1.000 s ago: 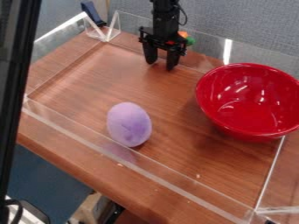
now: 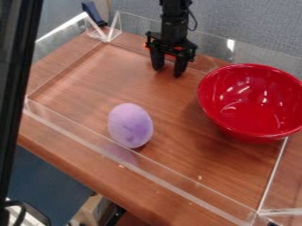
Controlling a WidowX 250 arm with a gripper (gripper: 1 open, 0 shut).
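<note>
My black gripper (image 2: 170, 55) is low over the back middle of the wooden table, its fingers reaching down near the surface. It is open, with a gap between its two fingers. A purple egg-shaped object (image 2: 130, 125) lies at the front left. A large red bowl (image 2: 253, 101) stands on the right.
A clear low wall (image 2: 165, 181) rims the wooden table (image 2: 88, 84). A small dark blue object (image 2: 92, 13) is at the back-left corner. The left of the table behind the purple object is otherwise clear.
The gripper has shifted slightly at the back; a small orange and green bit that showed behind it earlier is now mostly hidden. The bowl and purple object have not moved.
</note>
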